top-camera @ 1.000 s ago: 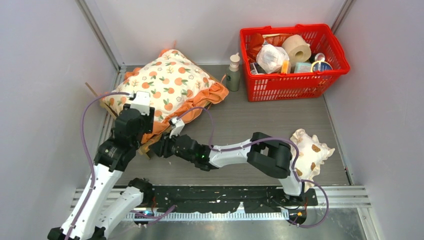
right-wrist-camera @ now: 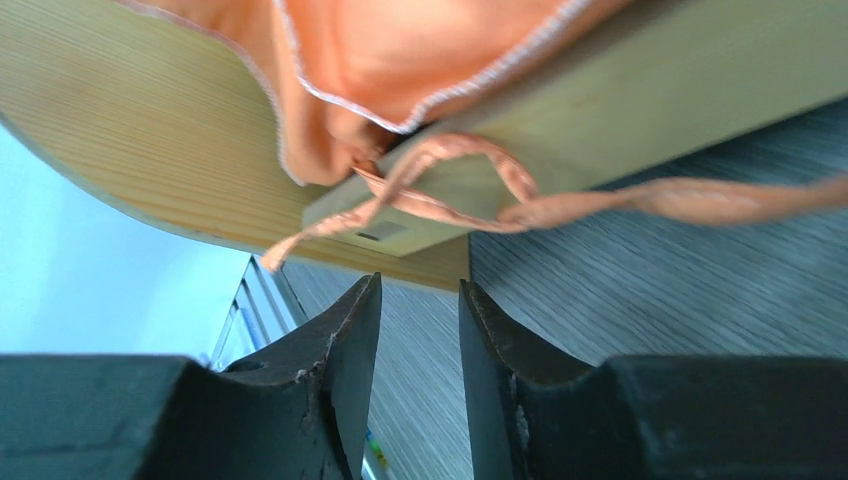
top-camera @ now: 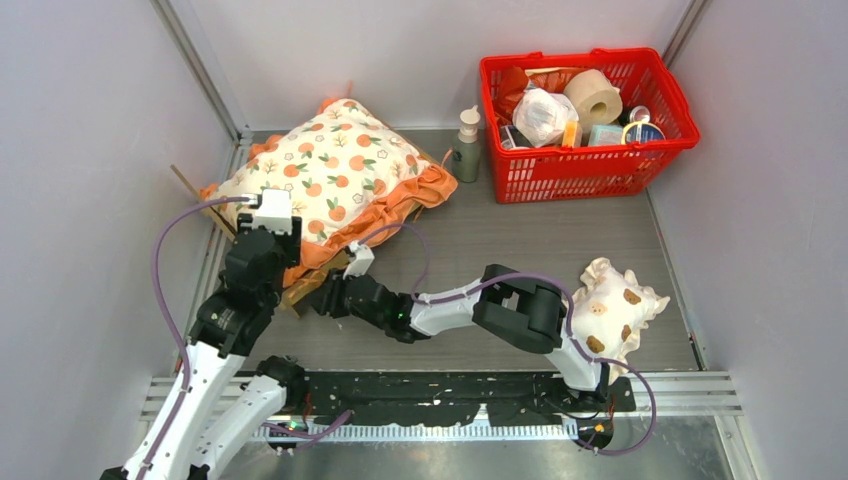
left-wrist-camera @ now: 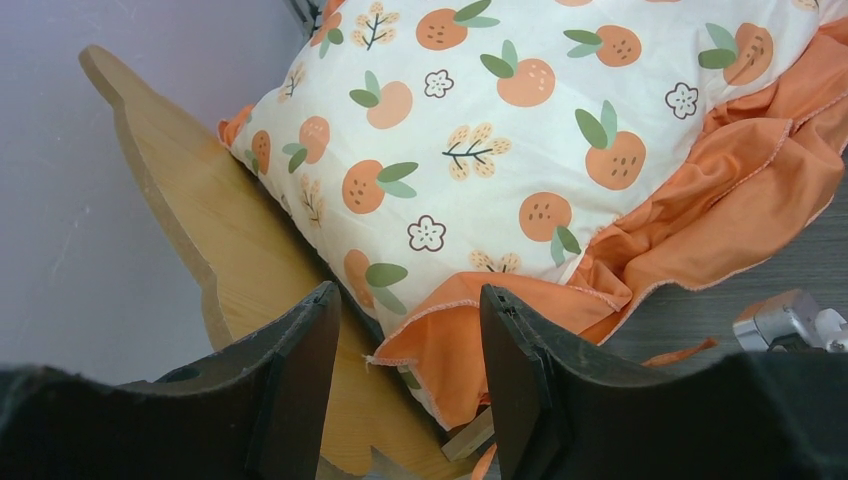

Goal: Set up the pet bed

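A pet bed cushion with an orange-print white top and orange ruffle lies on a wooden frame at the back left. My left gripper is open over the cushion's near-left corner, where an orange fabric flap stands up. Low at the near edge, my right gripper has its fingers part apart, nothing visible between them, just before an orange tie strap hanging along a wooden rail.
A red basket of goods stands at the back right, a pump bottle beside the bed. A small cow-print cushion lies at the right. The middle floor is bare.
My left arm has moved a little left over the cushion's corner. My right gripper has shifted slightly along the bed's near edge.
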